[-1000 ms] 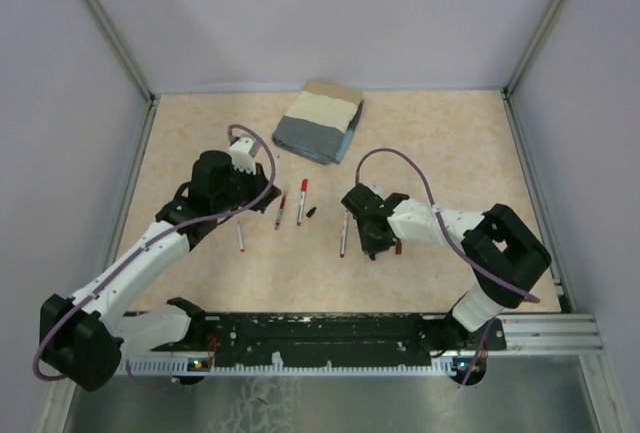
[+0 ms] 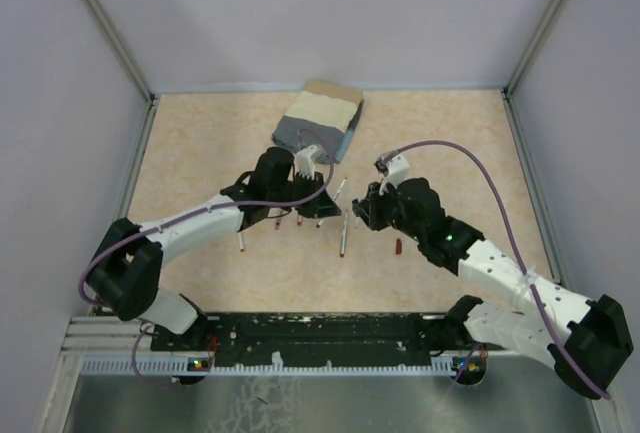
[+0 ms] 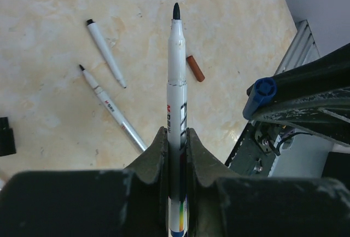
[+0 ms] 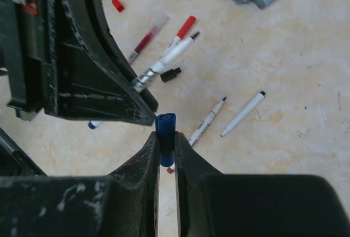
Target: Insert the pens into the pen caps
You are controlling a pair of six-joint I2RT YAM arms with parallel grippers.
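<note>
My left gripper is shut on a white pen (image 3: 176, 62), whose bare dark tip stands up above the fingers and whose blue end shows low in the left wrist view. In the right wrist view, that pen (image 4: 165, 62) slants out of the left fingers. My right gripper is shut on a blue cap (image 4: 166, 133), which sticks out past its fingertips. The top view has the left gripper (image 2: 330, 211) and the right gripper (image 2: 360, 217) facing each other over mid-table, a small gap apart. Pen tip and cap are not touching.
Loose on the table lie an uncapped pen (image 3: 120, 115), a white pen (image 3: 106, 52), a brownish cap (image 3: 195, 68), a black cap (image 4: 170, 74), a red cap (image 4: 117, 4) and reddish pens (image 4: 147, 39). The folded cloth (image 2: 320, 118) is at the back; the table's right side is clear.
My left gripper has moved right, towards the middle. My right gripper has risen from low over the table near the brownish cap and moved farther back and slightly left. The two now stand much closer.
</note>
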